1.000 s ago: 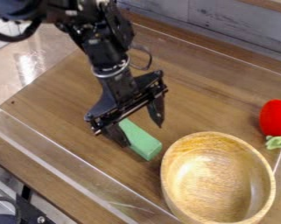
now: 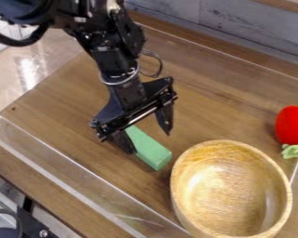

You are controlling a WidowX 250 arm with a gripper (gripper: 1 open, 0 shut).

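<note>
My black gripper (image 2: 140, 131) hangs over the table with its fingers spread apart, one finger to the upper right and the other at the lower left over the near end of a green block (image 2: 151, 152). The green block lies flat on the wooden table, angled toward the lower right, its upper-left end partly hidden by the gripper. I see nothing held between the fingers.
A large round wooden bowl (image 2: 230, 158) sits just right of the block. A red object with a green top (image 2: 291, 125) lies at the right edge. The table's middle and back are clear; a wall runs behind.
Hardly anything differs: the gripper stays over the block in almost the same pose, and the block and bowl have not visibly moved.
</note>
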